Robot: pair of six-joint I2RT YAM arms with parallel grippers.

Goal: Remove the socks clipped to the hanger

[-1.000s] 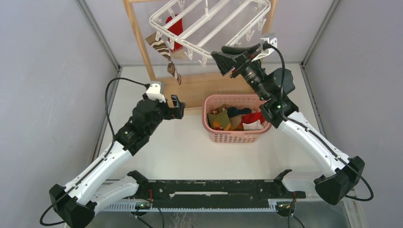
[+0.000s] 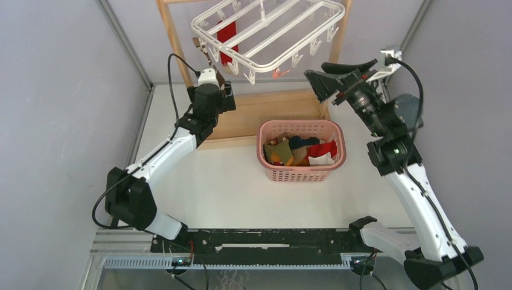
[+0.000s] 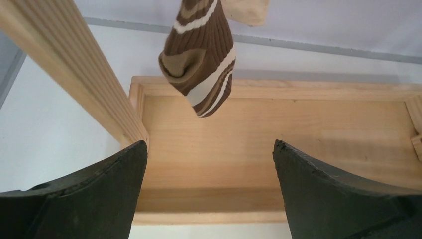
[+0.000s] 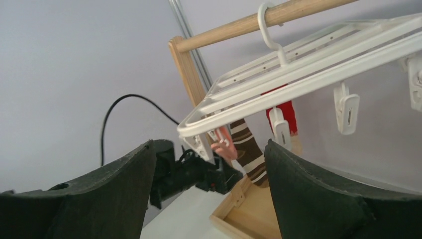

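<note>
The white clip hanger [image 2: 265,24] hangs from a wooden frame at the top of the top view. A red sock [image 2: 226,37] dangles at its left side. The brown striped sock [image 3: 204,64] hangs down in the left wrist view, ahead of my left gripper, whose open fingers are wide apart and apart from the cloth. In the right wrist view the same brown sock [image 4: 249,149] shows behind the hanger's near corner. My right gripper is part open, right of the hanger, with nothing between its fingers.
A pink basket [image 2: 305,176] holding several socks stands at the middle of the table. Behind it lies the wooden base [image 2: 265,112] of the stand, whose left post [image 3: 74,64] rises close to my left gripper. An orange clip [image 4: 226,144] hangs on the hanger. The table's front is clear.
My left arm has moved toward the back to the brown sock, now mostly covered by it in the top view. The right arm has drawn back to the right, away from the hanger.
</note>
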